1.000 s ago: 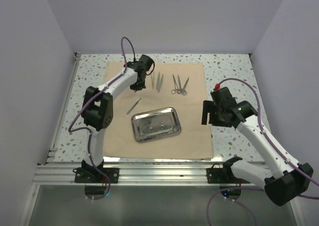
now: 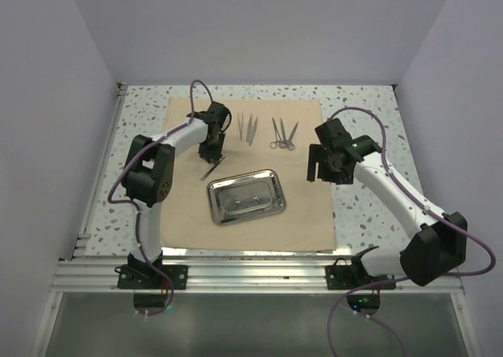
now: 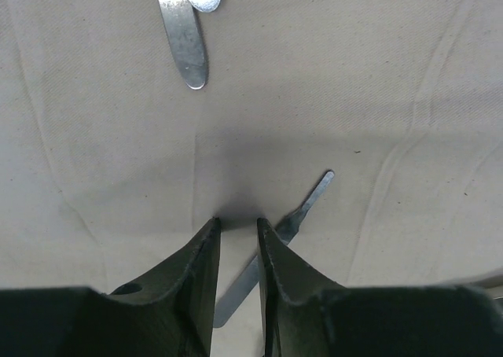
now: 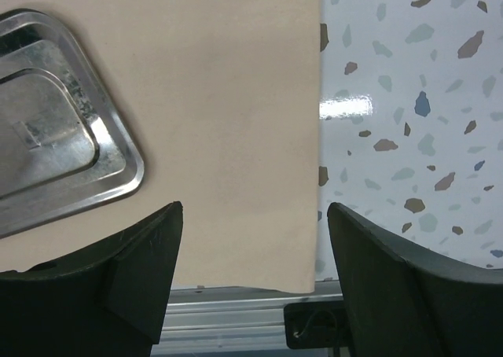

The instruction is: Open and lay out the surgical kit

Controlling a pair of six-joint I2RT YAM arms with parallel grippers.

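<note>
On the beige cloth [image 2: 306, 223], a slim metal scalpel handle [image 3: 238, 292] lies slantwise. My left gripper [image 2: 210, 160] is just above it, fingers part open; in the left wrist view the right finger [image 3: 269, 270] overlaps the handle, and nothing is visibly held. The upper left of that view shows rounded metal instrument ends [image 3: 187, 46]. To the right, my right gripper hovers open and empty near the cloth's right edge. A metal tray [image 2: 280, 196] rests on the cloth between the arms.
Toward the back lie several thin straight instruments [image 2: 252, 130] and a group of scissor-like tools [image 2: 284, 141]. Bare cloth surrounds the tray, and the speckled tabletop [image 2: 365, 223] is clear on the right.
My left gripper has come forward from the back instruments to the slanted handle. The right gripper has shifted a little to the left and back. Tray and tools look unmoved.
</note>
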